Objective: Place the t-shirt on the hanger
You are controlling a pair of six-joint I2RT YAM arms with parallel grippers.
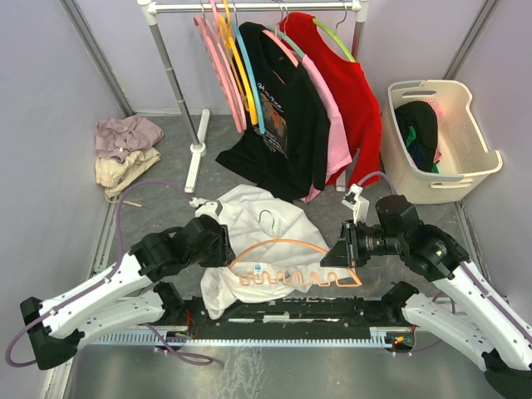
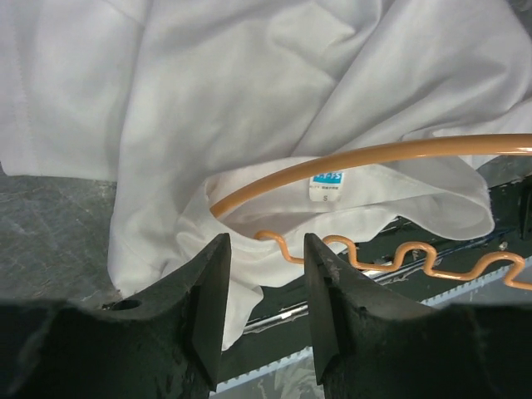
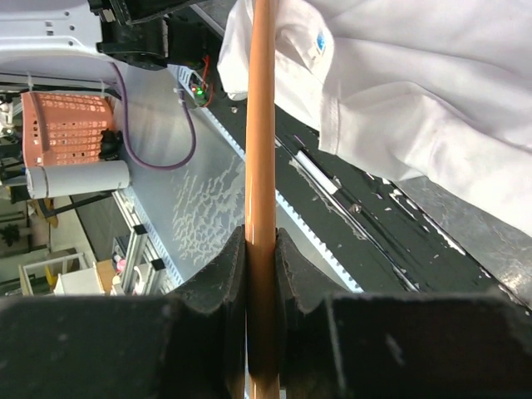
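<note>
The white T-shirt (image 1: 253,212) lies crumpled on the floor between the arms, its neck opening with a label (image 2: 327,187) facing up. An orange hanger (image 1: 285,241) lies over it, its left end inside the shirt's opening (image 2: 216,204). My right gripper (image 1: 347,249) is shut on the hanger, whose bar (image 3: 260,158) runs between the fingers. My left gripper (image 1: 218,248) stands part open above the shirt, just left of the hanger, with nothing visible between its fingers.
A rack (image 1: 174,75) with empty hangers and hung black, pink and red garments stands at the back. A laundry basket (image 1: 453,179) is at the right rear, folded clothes (image 1: 125,158) at the left rear. Walls enclose both sides.
</note>
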